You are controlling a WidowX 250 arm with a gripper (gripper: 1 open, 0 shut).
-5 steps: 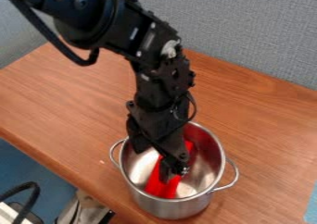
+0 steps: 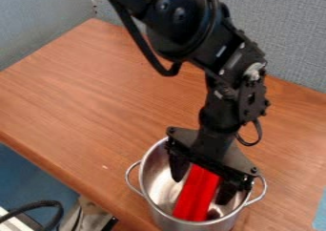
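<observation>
A steel pot (image 2: 156, 195) with two side handles stands at the front of the wooden table. Inside it is a red elongated object (image 2: 195, 194), lying tilted along the pot's depth. My black gripper (image 2: 203, 180) reaches down into the pot from above, open, its fingers on either side of the red object. Whether they touch it is hard to tell.
The wooden table (image 2: 76, 92) is clear to the left and at the back, up to the grey partition walls (image 2: 268, 34). Dark cables (image 2: 38, 208) and other gear sit off the table's front left edge.
The arm has shifted right and come down slightly, and the gripper's fingers now straddle the red object, more of which shows upright between them.
</observation>
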